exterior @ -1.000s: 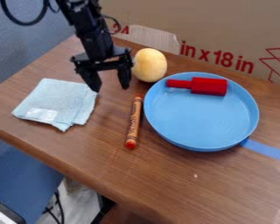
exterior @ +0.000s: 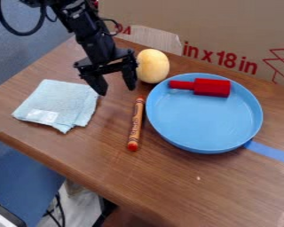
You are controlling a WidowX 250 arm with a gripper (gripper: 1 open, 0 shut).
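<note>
My black gripper (exterior: pixel 116 88) hangs open at the upper middle, its two fingers spread above the wood, between a folded pale blue cloth (exterior: pixel 54 104) on the left and a yellow egg-shaped object (exterior: pixel 153 66) on the right. An orange crayon-like stick (exterior: pixel 136 125) lies lengthwise below the gripper. A blue plate (exterior: pixel 204 123) holds a red object with a handle (exterior: pixel 211 87) near its back rim.
A cardboard box (exterior: pixel 227 31) stands along the back. A strip of blue tape (exterior: pixel 273 152) is at the right edge. The front of the wooden table (exterior: pixel 198 195) is clear; its left edge drops to the floor.
My gripper has lowered slightly over the last second and shifted a little. The objects on the table have not visibly moved.
</note>
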